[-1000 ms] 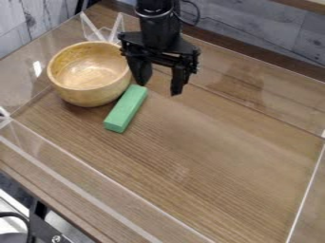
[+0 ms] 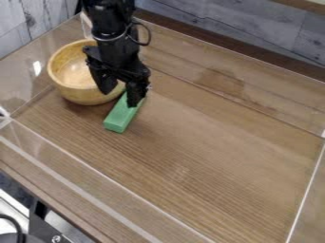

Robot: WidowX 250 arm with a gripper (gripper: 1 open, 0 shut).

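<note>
A black robot arm reaches down from the top to the tan bowl (image 2: 76,82) at the left of the table. My gripper (image 2: 120,87) is open above the upper end of a green block (image 2: 120,118), beside the bowl's right side. The block lies flat on the wooden table. Whether the fingertips touch it is hard to tell.
The wooden table (image 2: 216,142) is clear to the right and in front. Grey walls edge it at the back and left. Some dark cables lie off the table at the lower left.
My gripper has moved left and a little to the front, over the green block. The bowl and block look to be in about the same places.
</note>
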